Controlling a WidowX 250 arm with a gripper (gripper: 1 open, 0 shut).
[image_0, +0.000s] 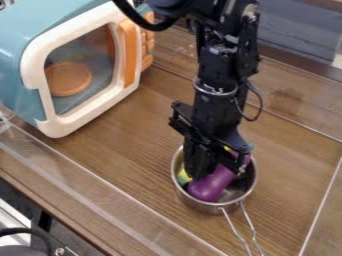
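Observation:
A metal pot (201, 200) with a wire handle rests on the wooden counter, holding a purple eggplant-like toy (214, 183) and a yellow item (183, 174) mostly hidden. The black gripper (201, 150) hangs over the pot's back part, its fingertips low among or just above the contents; whether anything is between them is hard to see.
A toy microwave (64, 110) with an open-framed white door and an orange plate inside stands at the back left. The wooden counter (100, 165) is clear left and right of the pot. A wall edge runs along the back.

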